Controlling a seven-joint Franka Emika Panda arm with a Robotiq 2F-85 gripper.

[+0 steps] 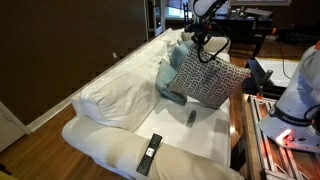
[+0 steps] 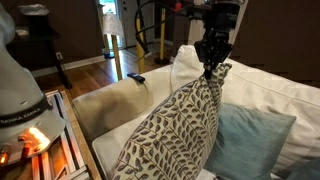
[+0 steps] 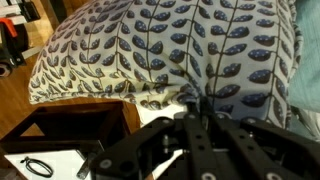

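Note:
A cream pillow with a dark leaf pattern (image 2: 172, 135) hangs by its upper corner from my gripper (image 2: 210, 72), which is shut on its cloth. In exterior view 1 the same pillow (image 1: 208, 80) hangs over the right end of the white couch (image 1: 128, 82), below my gripper (image 1: 204, 54). The wrist view is largely filled by the patterned cloth (image 3: 180, 45), bunched where my gripper pinches it. My fingertips are partly hidden in the folds.
Light blue pillows (image 2: 249, 140) lean against the couch back behind the patterned one. A dark remote (image 1: 149, 155) lies on the near couch arm, and another dark object (image 1: 191, 118) on the seat. Bare seat shows left of the pillows.

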